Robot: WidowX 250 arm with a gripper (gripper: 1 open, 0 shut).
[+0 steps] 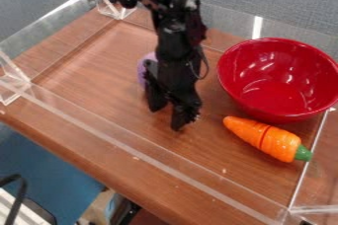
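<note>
The black gripper (175,101) reaches down from the top centre to the middle of the wooden surface (93,101). A purple object (145,69) shows partly behind it, on its left, mostly hidden by the arm. The fingertips are dark and low over the wood; whether they are shut on anything cannot be made out. To the right is a red bowl (276,76), and in front of that lies an orange toy carrot (264,138) with a green top.
Clear plastic walls (132,148) edge the wooden surface. The left and front parts of the wood are free.
</note>
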